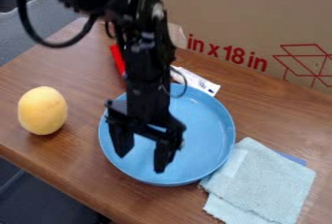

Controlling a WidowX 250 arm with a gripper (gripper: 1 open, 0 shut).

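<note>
My black gripper (pixel 142 143) is low over the blue plate (pixel 188 168) in the middle of the view, its fingers apart with nothing seen between them. The arm hides the middle and upper left of the plate. A yellow potato-like object (pixel 42 111) sits on the wooden table (pixel 52 73) to the left of the plate.
A folded pale blue cloth (pixel 259 187) lies at the right of the plate. A red item (pixel 118 59) and a white card (pixel 199 82) lie behind the arm. A cardboard box (pixel 259 24) stands along the back. The table's front left edge drops to a dark area.
</note>
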